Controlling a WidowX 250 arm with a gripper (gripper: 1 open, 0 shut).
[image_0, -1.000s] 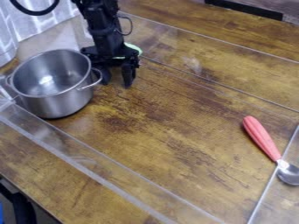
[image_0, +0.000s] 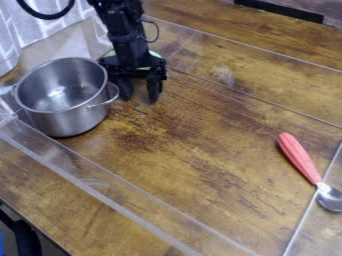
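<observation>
The black gripper (image_0: 134, 80) is low at the upper left, right behind a steel pot (image_0: 64, 112). A green object (image_0: 152, 54) is partly hidden behind it. Its fingers are dark and blurred against the wood, and it is open. The pot stands on the wooden table (image_0: 187, 160), with handles at its sides.
A spoon with a red handle (image_0: 299, 158) lies at the right. The middle and front of the table are clear. Clear strips cross the surface, and a dark edge runs along the back right.
The gripper has shifted very slightly to the right. The pot has shifted slightly to the right, and the spoon looks unmoved.
</observation>
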